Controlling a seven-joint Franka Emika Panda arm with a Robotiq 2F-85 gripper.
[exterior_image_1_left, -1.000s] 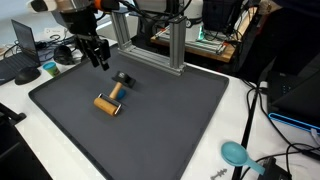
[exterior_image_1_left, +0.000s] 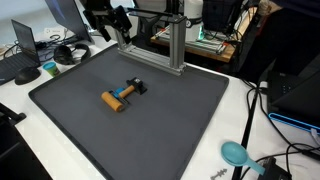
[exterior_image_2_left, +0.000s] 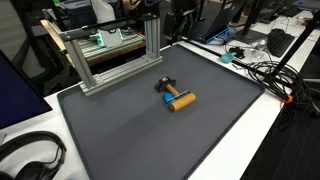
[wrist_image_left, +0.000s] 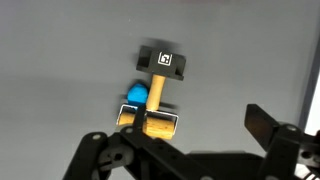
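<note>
On the dark grey mat lies a mallet with a black head (wrist_image_left: 166, 62) and a wooden handle (wrist_image_left: 155, 93). A paint roller with an orange sleeve (wrist_image_left: 152, 126) and a blue handle (wrist_image_left: 138, 94) lies against the wooden handle, and the two appear to touch or overlap. Exterior view 2 shows the same black head (exterior_image_2_left: 165, 84) and orange sleeve (exterior_image_2_left: 182, 102) near the middle of the mat. My gripper (exterior_image_1_left: 115, 36) hangs above the mat's far edge, apart from both tools. In the wrist view its fingers (wrist_image_left: 262, 125) are spread wide, with only the scene below between them.
A silver-grey metal frame (exterior_image_1_left: 163, 56) stands along one edge of the mat. A laptop (exterior_image_1_left: 18, 62) and a green cup (exterior_image_1_left: 51, 68) are at the far left. A turquoise object (exterior_image_1_left: 238, 155) lies on the white table. Much of the mat (exterior_image_1_left: 155, 135) is clear.
My gripper has risen and drawn back from the tools. Over the last second, the mallet and roller shifted: the black head moved right, and the roller moved slightly right too.
</note>
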